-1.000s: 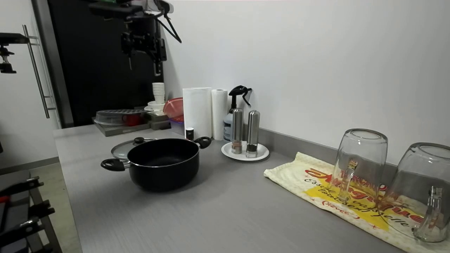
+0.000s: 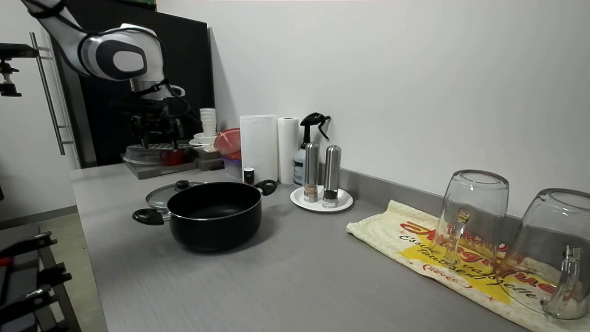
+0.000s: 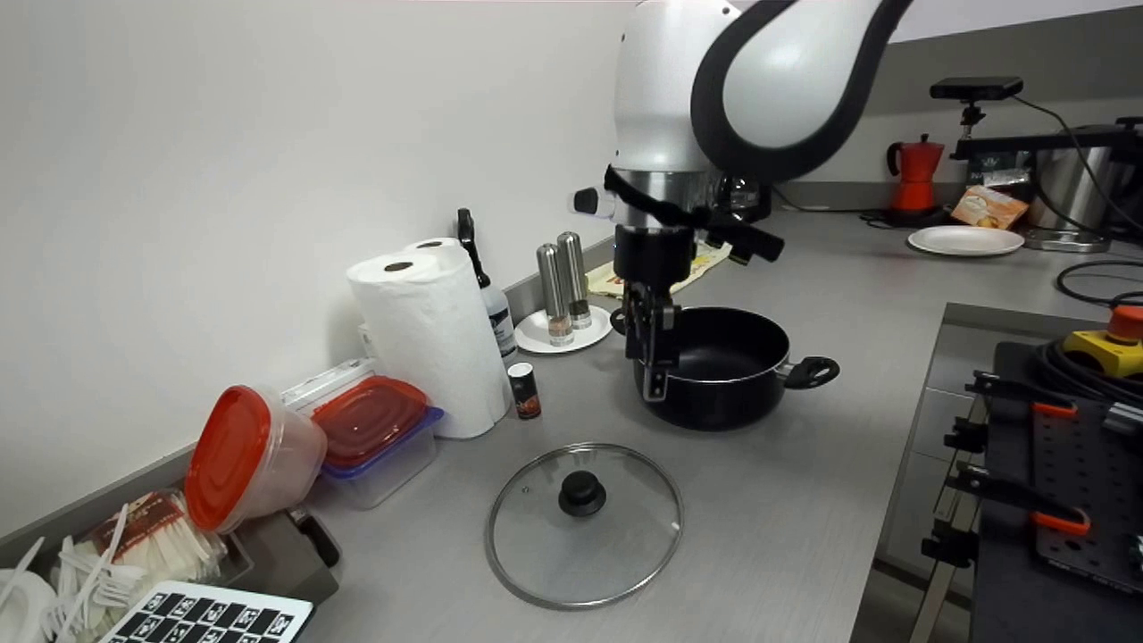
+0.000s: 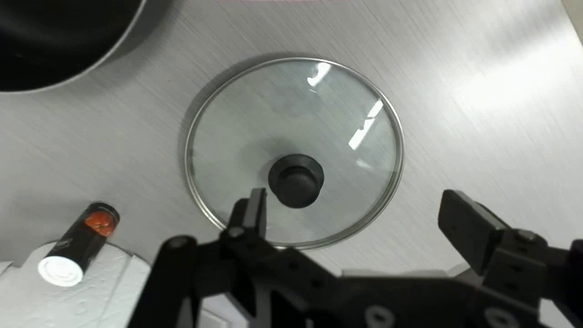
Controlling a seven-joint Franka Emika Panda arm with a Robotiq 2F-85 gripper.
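A round glass lid [image 4: 235, 131] with a metal rim and a black knob [image 4: 298, 183] lies flat on the counter, knob up. My gripper is open above it, its fingers spread wide and nothing between them. In the wrist view the knob shows close to the left finger [image 4: 255, 213]. From the first exterior view, the gripper [image 2: 160, 141] hangs well above the counter. The black two-handled pot [image 2: 215, 229] stands uncovered beside the lid; its inside looks empty.
A small dark shaker [image 3: 524, 391] and paper towel rolls [image 3: 439, 332] stand near the lid. Red-lidded containers [image 3: 375, 423] sit by the wall. Two steel mills [image 2: 311, 171] stand on a white plate [image 2: 344, 202]. Glass mugs [image 2: 475, 216] rest on a cloth [image 2: 381, 229]. Front counter is clear.
My arm has come down and to the left in the first exterior view, bringing the gripper lower. The pot, lid and other things have stayed put.
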